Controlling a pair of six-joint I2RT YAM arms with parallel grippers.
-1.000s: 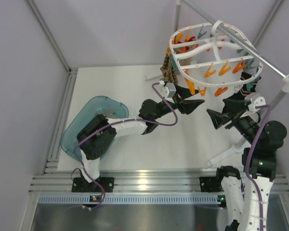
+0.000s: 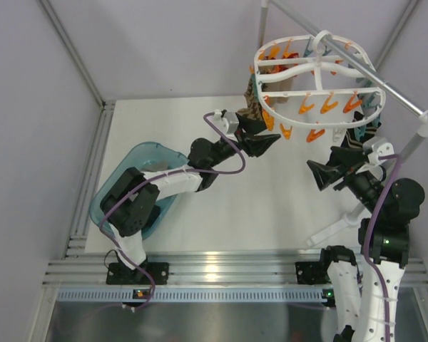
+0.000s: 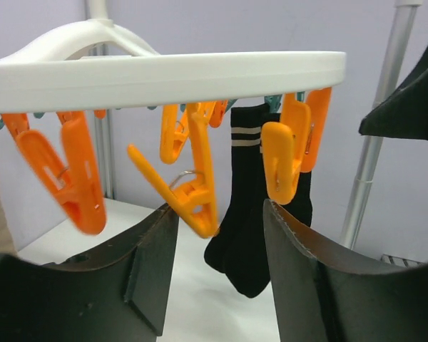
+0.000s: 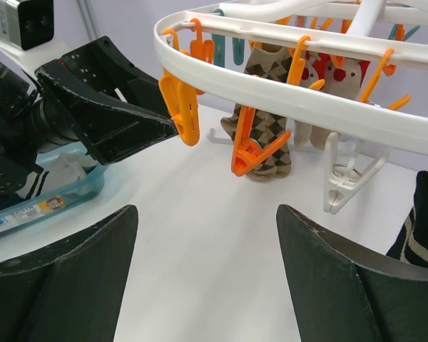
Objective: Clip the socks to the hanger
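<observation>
The white hanger [image 2: 321,94] hangs from a pole with orange, teal and white clips. My left gripper [image 2: 265,135] is at its left front; in its wrist view an orange clip [image 3: 200,206] is just beyond the fingertips, which stand apart. Black socks [image 3: 246,214] hang behind. A patterned sock [image 4: 264,142] and red-faced socks [image 4: 342,78] hang on the hanger, and a dark sock [image 4: 421,228] is at the right. My right gripper [image 2: 328,174] stands open below the hanger's right front, nothing between its fingers.
A teal bin [image 2: 103,206] with socks inside sits on the left of the white table [image 2: 221,221]. The table's middle is clear. The rail [image 2: 414,107] and stand pole rise on the right, near my right arm.
My left gripper has moved left and slightly up in the top view, away from the front middle. The hanger's clips have shifted slightly. The right arm has not visibly moved.
</observation>
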